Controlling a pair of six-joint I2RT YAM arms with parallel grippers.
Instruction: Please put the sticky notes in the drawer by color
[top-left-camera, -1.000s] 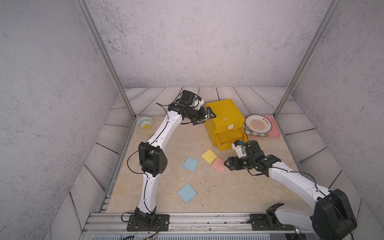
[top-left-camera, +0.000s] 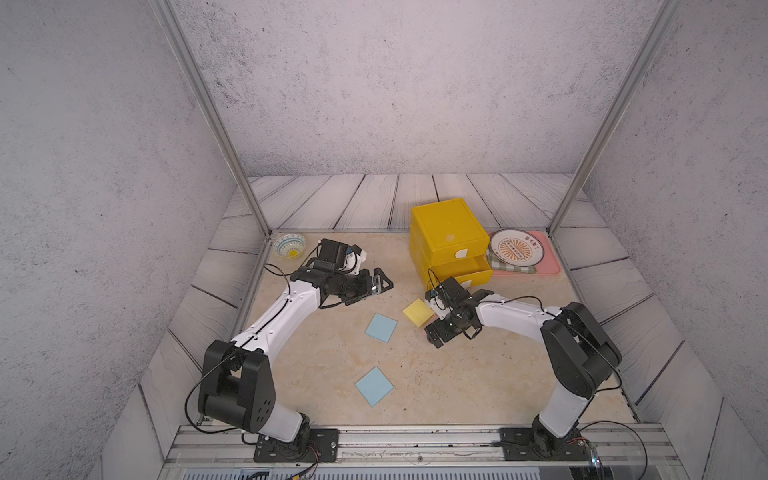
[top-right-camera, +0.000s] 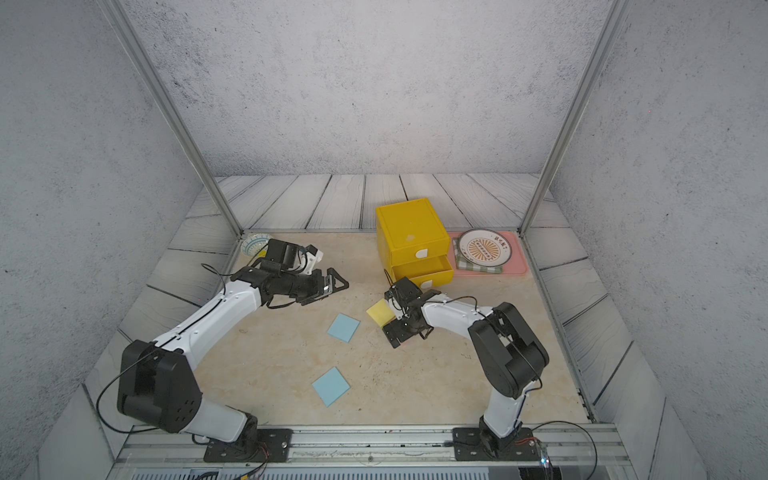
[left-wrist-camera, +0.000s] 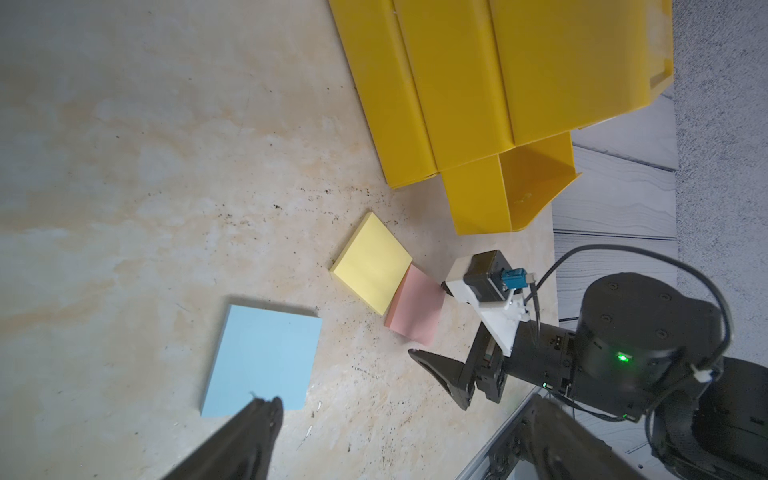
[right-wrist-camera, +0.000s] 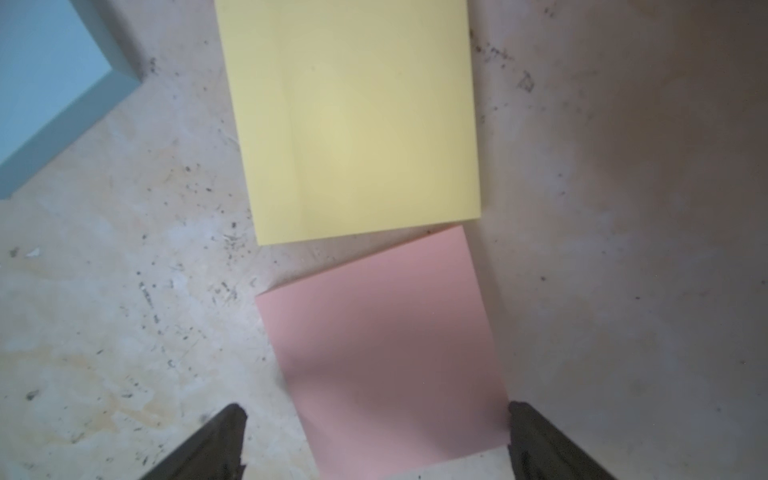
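Two blue sticky-note pads lie apart on the table: one near the middle (top-left-camera: 381, 327) and one nearer the front (top-left-camera: 374, 386). Touching or nearly touching at a corner are a yellow pad (right-wrist-camera: 360, 120) and a pink pad (right-wrist-camera: 384, 352). My right gripper stands open over the pink pad, which shows between its fingers; it hides that pad from the top left view. The yellow drawer cabinet (top-left-camera: 449, 228) has its lower drawer (top-right-camera: 436, 276) pulled out. My left gripper (top-left-camera: 385, 281) is open above bare table, left of the cabinet.
A plate (top-left-camera: 516, 248) and a checked cloth rest on a pink mat (top-left-camera: 550, 256) at the back right. In the back left corner stands a patterned bowl (top-left-camera: 289, 245). The front right table is clear.
My right gripper has moved down and left over the pink pad. The left gripper has drawn back from the cabinet top, leftward and toward the front. The pads stay put.
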